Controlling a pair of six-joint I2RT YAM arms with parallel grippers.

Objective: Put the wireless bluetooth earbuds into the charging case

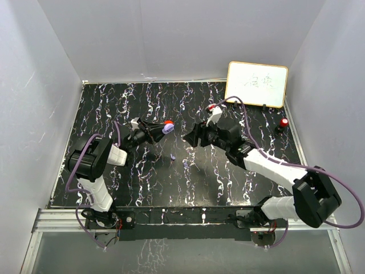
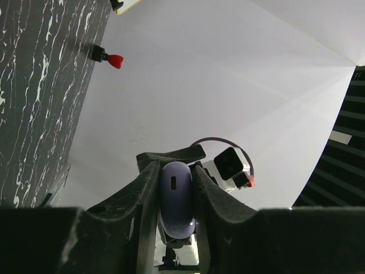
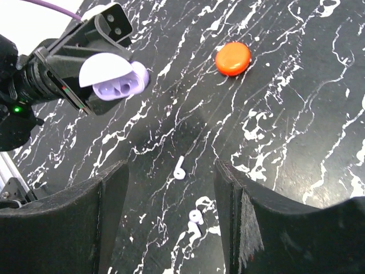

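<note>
Held above the table, the lilac charging case has my left gripper shut on it. Its lid stands open in the right wrist view, with the empty earbud wells facing my right arm. From the left wrist view, the rounded back of the case shows between the fingers. My right gripper is open over the table, with no object between its fingertips. Two small lilac-white earbuds lie apart on the dark marble: one earbud farther off, the other earbud nearer.
An orange-red round object rests on the table behind the case. A whiteboard stands at the back right, and a red-topped item sits by the right edge. The table's front middle is clear.
</note>
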